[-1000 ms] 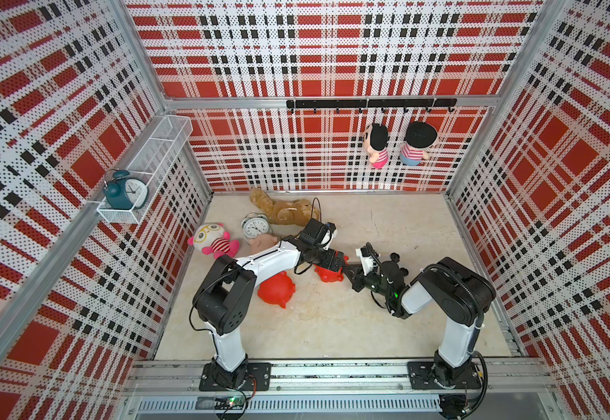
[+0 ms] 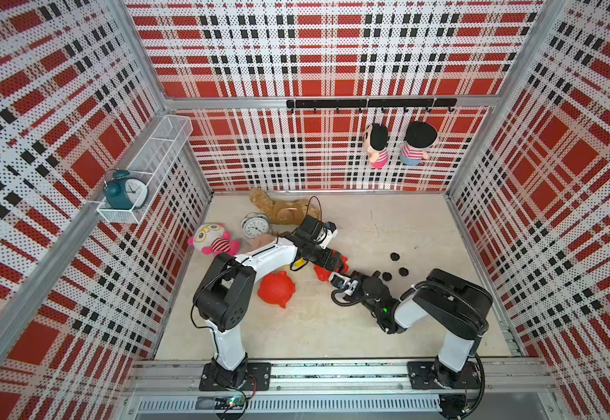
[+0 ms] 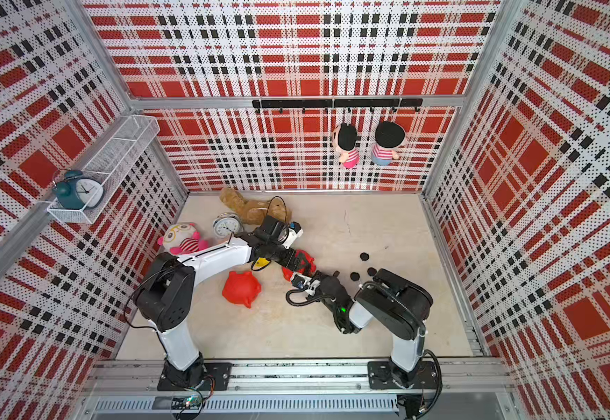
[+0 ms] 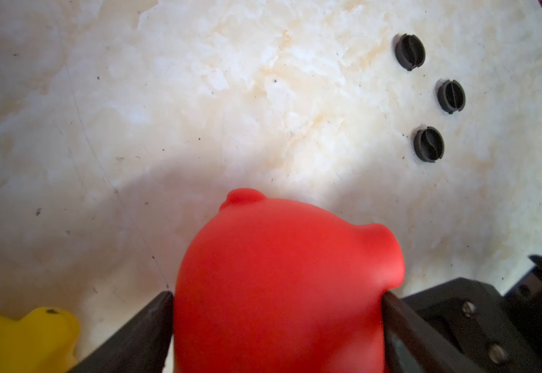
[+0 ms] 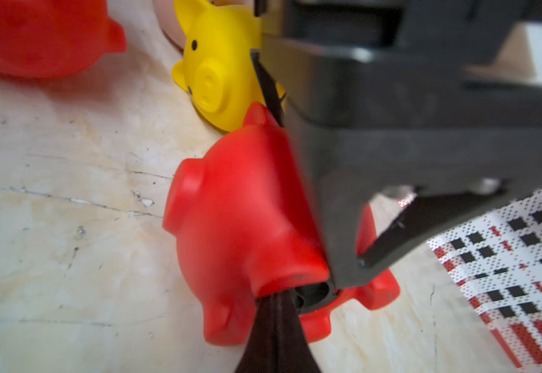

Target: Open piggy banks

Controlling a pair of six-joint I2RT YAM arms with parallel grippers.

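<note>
A red piggy bank (image 4: 283,273) (image 5: 221,199) sits mid-table between my grippers. My left gripper stands open with its fingers on either side of it. My right gripper is shut, its tips at a dark opening (image 5: 311,292) in the piggy bank's base, nothing seen held. A yellow piggy bank (image 5: 215,87) lies to its left, and another red piggy bank (image 2: 275,287) rests to the front left. Several black plugs (image 4: 411,51) lie on the table to the right.
A teddy (image 2: 284,210), a silver alarm clock (image 2: 254,226) and a pink plush (image 2: 212,239) crowd the back left. Two dolls (image 2: 417,143) hang on the back wall. The table's back right is clear apart from the plugs.
My right arm has shifted toward the front left and its gripper has turned, now at the red piggy bank's opening. The left arm is nearly unchanged.
</note>
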